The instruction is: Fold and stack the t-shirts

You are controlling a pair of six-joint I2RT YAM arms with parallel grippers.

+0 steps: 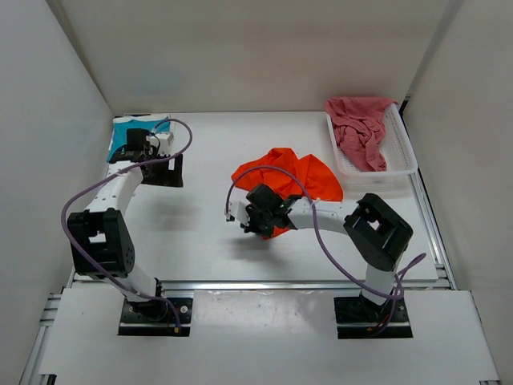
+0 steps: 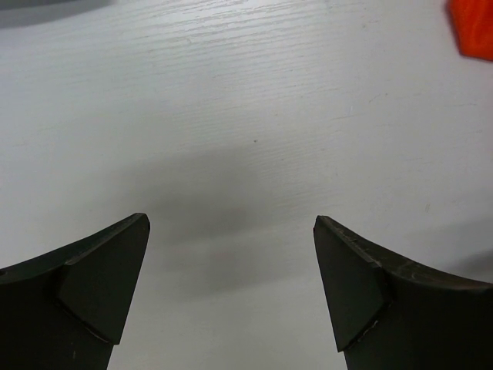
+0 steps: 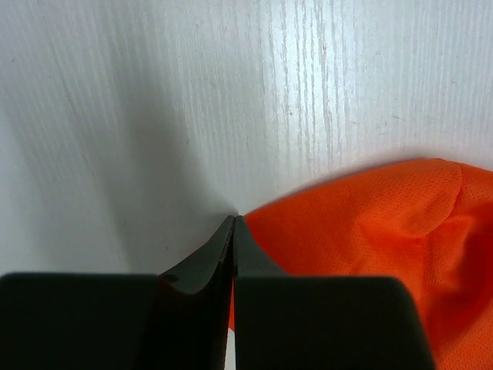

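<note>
An orange T-shirt (image 1: 288, 168) lies loosely spread and rumpled on the table, right of centre. My right gripper (image 1: 255, 226) is low at its near lower corner; in the right wrist view the fingertips (image 3: 240, 239) are shut at the shirt's edge (image 3: 362, 223), with any fabric between them not visible. My left gripper (image 1: 170, 172) hangs open over bare table at the left, its two fingers (image 2: 92, 293) wide apart, the orange shirt just showing at the upper right of its wrist view. A blue folded shirt (image 1: 128, 128) lies at the back left, partly behind the left arm.
A white basket (image 1: 397, 152) holding a crumpled pink shirt (image 1: 359, 128) stands at the back right. The table is clear at centre back, front left and front centre. Walls enclose the sides and back.
</note>
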